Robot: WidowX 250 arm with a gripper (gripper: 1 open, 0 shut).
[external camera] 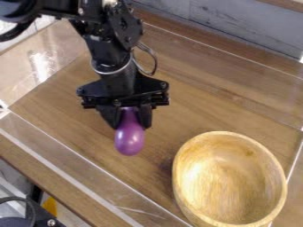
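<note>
My black gripper (pixel 128 115) points down over the wooden table, left of center, shut on a purple oblong object (pixel 130 138) that hangs below its fingers. The object's upper part is hidden between the fingers. To the right and nearer the camera stands a light wooden bowl (pixel 229 184), with nothing visible inside it.
The bare tabletop (pixel 225 97) is clear behind the bowl and right of the arm. A pale wall (pixel 236 31) runs along the back. At the lower left are the table edge and some dark hardware with cables.
</note>
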